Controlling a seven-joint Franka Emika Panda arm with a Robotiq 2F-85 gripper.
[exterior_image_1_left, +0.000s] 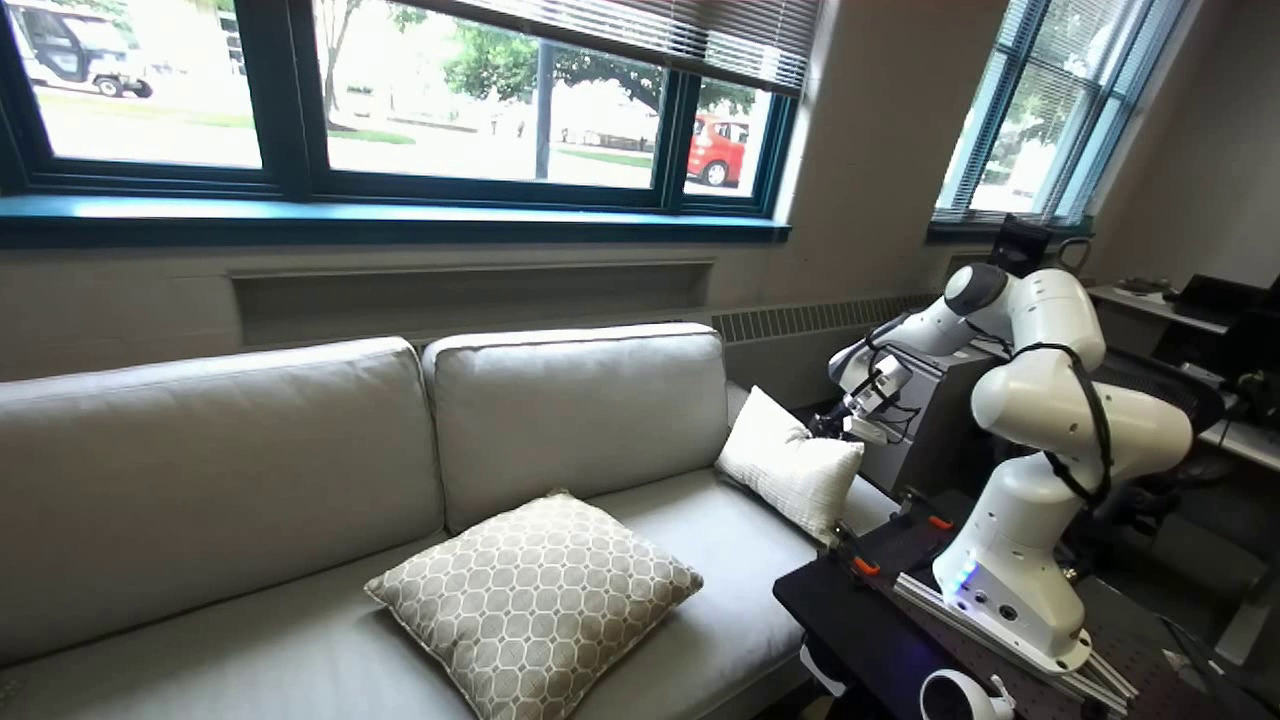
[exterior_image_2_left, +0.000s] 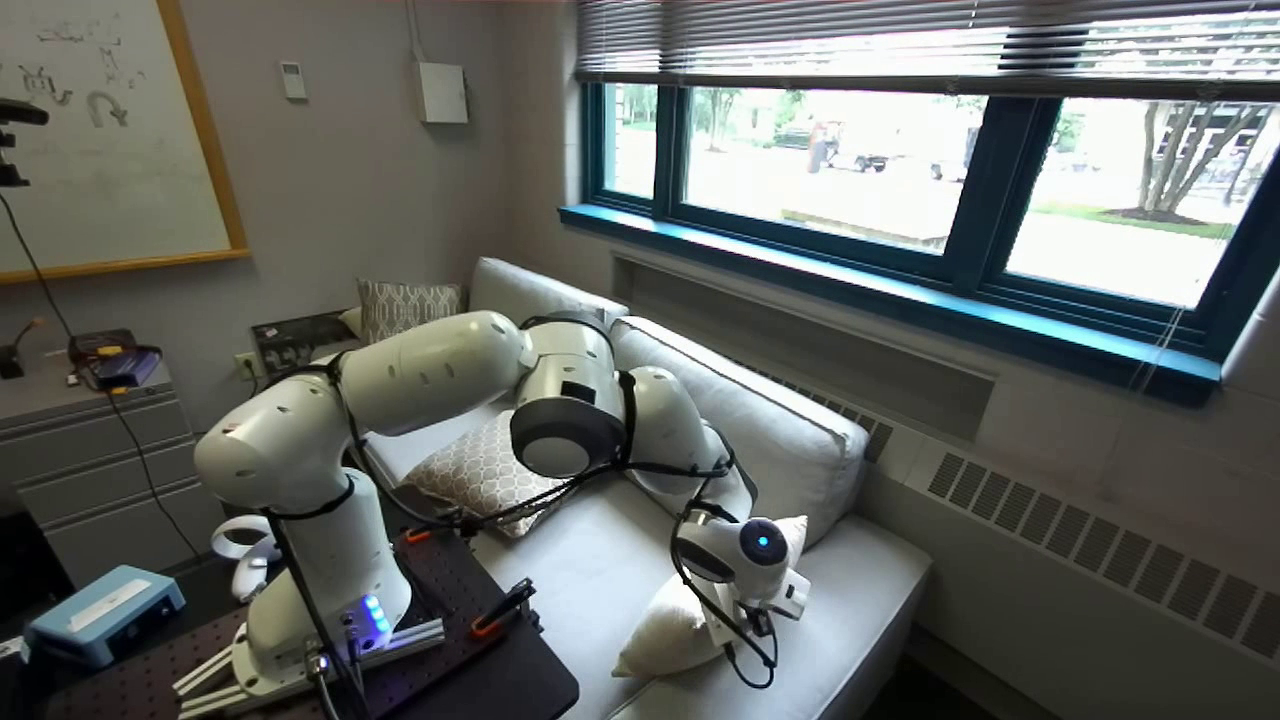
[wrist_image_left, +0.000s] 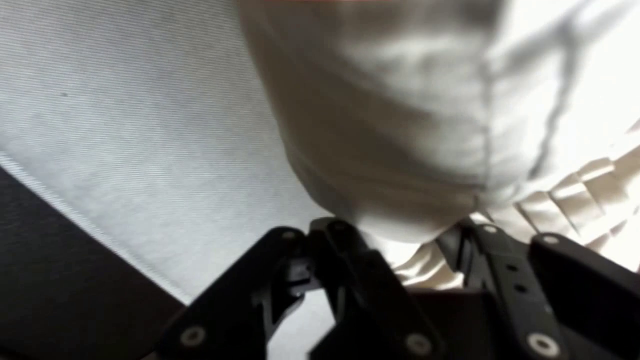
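Observation:
The white pillow (exterior_image_1_left: 792, 462) leans at the right end of the couch, against the armrest side. My gripper (exterior_image_1_left: 828, 425) is at its upper right part. In the wrist view the gripper has its fingers apart, with white pillow cloth (wrist_image_left: 414, 150) bulging between and above them. Whether the fingers pinch the cloth or stand loose around it cannot be told. In exterior view 2 the wrist hides most of the pillow (exterior_image_2_left: 672, 630) and the fingertips. A patterned beige pillow (exterior_image_1_left: 540, 600) lies flat on the middle of the seat.
The grey couch (exterior_image_1_left: 576, 414) has backrests behind both pillows. My base is on a black table (exterior_image_1_left: 828, 606) close to the couch's front, with orange-handled clamps (exterior_image_1_left: 864, 564) on its edge. Bare seat lies left of the white pillow.

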